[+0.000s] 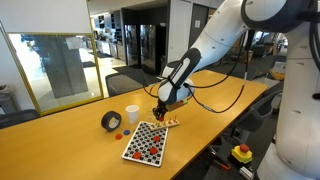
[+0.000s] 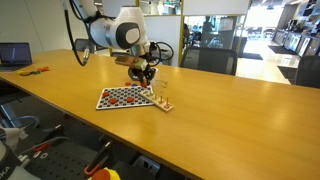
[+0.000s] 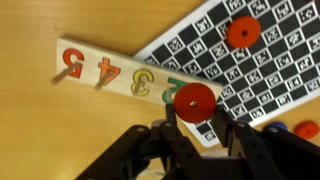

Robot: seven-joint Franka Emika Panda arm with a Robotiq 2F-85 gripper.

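A red disc (image 3: 194,101) with a hole in its middle sits between the fingertips of my gripper, which is shut on it. In the wrist view the disc covers one end of a wooden strip (image 3: 130,80) that bears upright pegs and coloured numerals. My gripper (image 2: 145,85) hangs over the strip (image 2: 157,101) in exterior view 2; whether the disc touches a peg I cannot tell. Beside the strip lies a black-and-white patterned board (image 3: 265,65) with red discs on it, one of them (image 3: 243,32) in plain sight.
More small discs, a blue one (image 3: 275,129) and a red one (image 3: 306,130), lie beyond the board. A white cup (image 1: 132,114) and a round black object (image 1: 111,121) stand farther off. Much of the wooden table (image 2: 240,120) is bare.
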